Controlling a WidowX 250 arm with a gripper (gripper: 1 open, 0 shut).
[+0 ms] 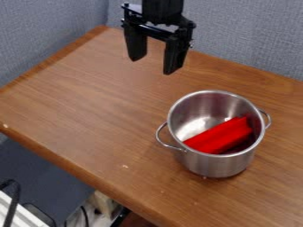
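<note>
My black gripper [154, 55] hangs above the back of the wooden table, upper middle of the camera view, its two fingers apart and nothing between them. A steel pot [213, 164] with two side handles stands on the right half of the table, below and to the right of the gripper. Inside it lies a red elongated object [217, 136], resting toward the pot's right side.
The wooden table [83, 106] is bare to the left and middle. Grey padded walls [249, 35] bound it at the back. At the lower left, past the table's edge, some dark cables show.
</note>
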